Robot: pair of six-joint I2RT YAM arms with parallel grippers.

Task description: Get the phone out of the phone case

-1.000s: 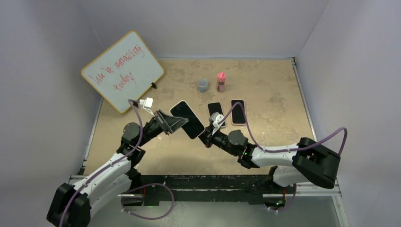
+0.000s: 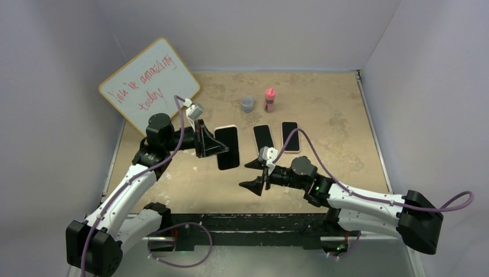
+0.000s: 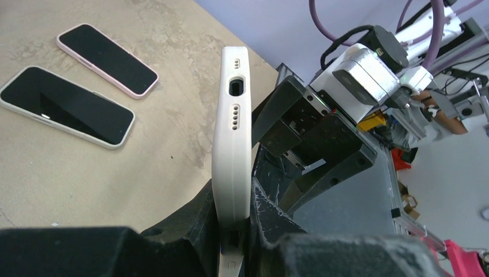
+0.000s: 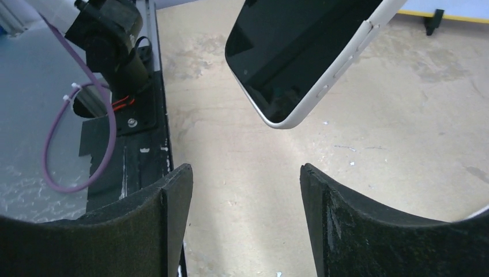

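A phone in a white case is held up by my left gripper, shut on its side; in the left wrist view its end faces the camera edge-on, and in the right wrist view its lower corner hangs above the fingers, black screen showing. My right gripper stands open just right of and below the phone, nothing between its fingers.
Two more phones, one white-cased and one pink-cased, lie on the table. A grey cup and pink bottle stand behind. A whiteboard is at back left. The front middle is clear.
My left gripper has risen and turned with the phone, which now hangs straighter. My right gripper has moved outward from it and opened wider.
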